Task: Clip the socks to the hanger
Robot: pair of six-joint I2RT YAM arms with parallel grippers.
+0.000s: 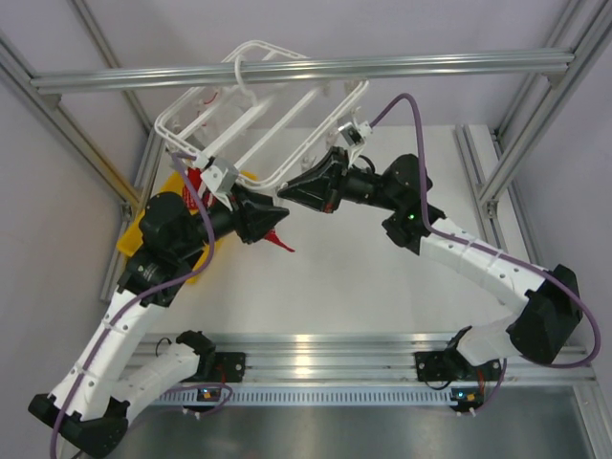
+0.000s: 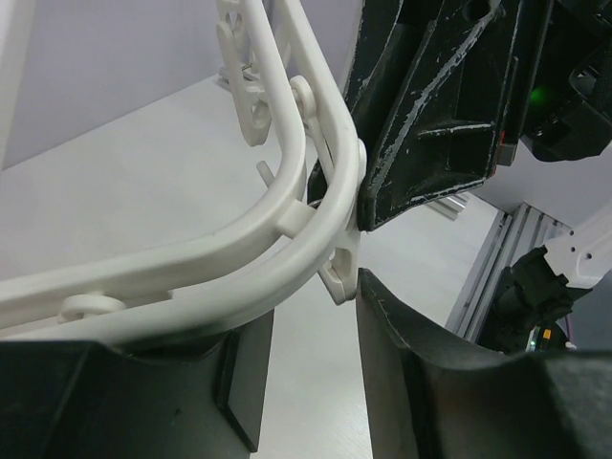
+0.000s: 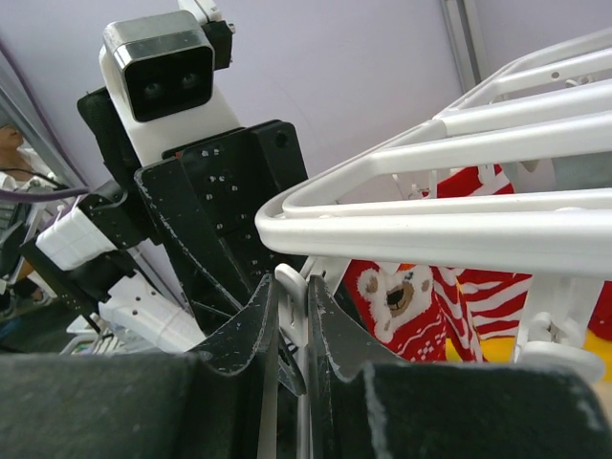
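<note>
The white hanger (image 1: pixel 215 158) hangs from the metal bar, its corner between my two arms. At that corner my right gripper is shut on a white clip (image 3: pixel 292 330). The clip's lower tip (image 2: pixel 341 277) pokes out below the hanger. Just beneath that tip, my left gripper stands open, a bare gap showing between its fingers. A red-and-white sock (image 3: pixel 392 298) with a bear face hangs behind the hanger's corner in the right wrist view. Only a red scrap (image 1: pixel 277 242) shows below the left gripper from above; its upper part is hidden.
Under the hanger at left lies a yellow container (image 1: pixel 129 239), largely covered by my left arm, with red cloth (image 1: pixel 194 180) by it. Further clips (image 3: pixel 559 325) hang along the hanger. The white surface (image 1: pixel 316 287) in front is clear.
</note>
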